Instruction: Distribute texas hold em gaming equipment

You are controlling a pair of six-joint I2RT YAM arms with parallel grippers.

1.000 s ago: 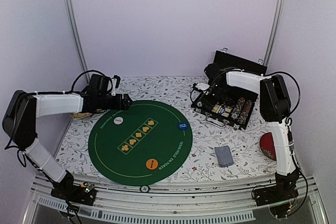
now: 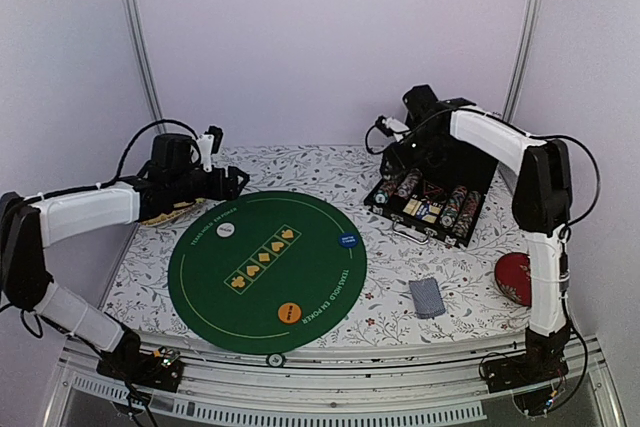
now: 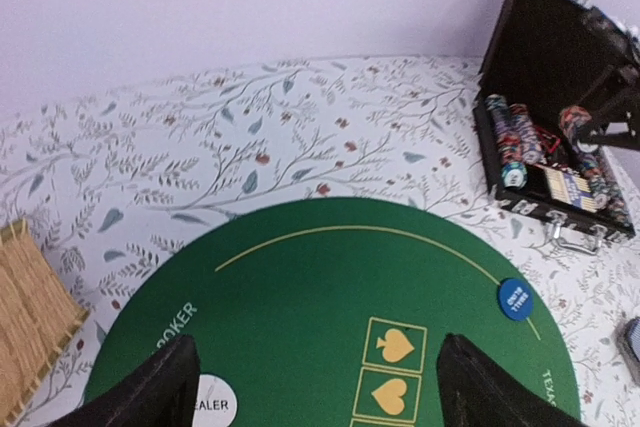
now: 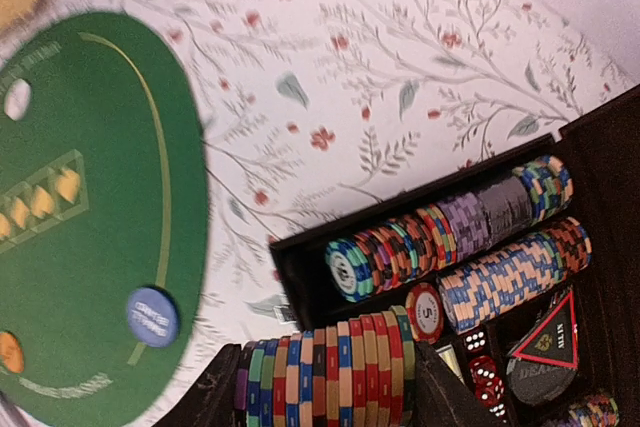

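Note:
The black chip case [image 2: 422,229] stands with its lid up at the back right. Above its left part, my right gripper is closed around a row of mixed-colour poker chips [image 4: 325,367], lifted clear. Other chip rows [image 4: 515,272], red dice [image 4: 487,377] and a triangular ALL IN marker [image 4: 548,337] lie in the case. My left gripper [image 2: 238,183] hangs open and empty over the upper left edge of the green mat [image 2: 225,257]. On the mat lie the white dealer button [image 2: 226,230], a blue button [image 2: 347,240] and an orange button [image 2: 289,313].
A blue-backed card deck [image 2: 427,298] lies on the patterned cloth in front of the case. At the right edge rests a red round item [image 2: 514,278]. A woven basket [image 3: 35,312] sits beneath the left arm. Cloth between mat and case is free.
My right gripper has risen out of the case with the chip row between its fingers. The left arm has shifted slightly, its gripper a little higher in the top view.

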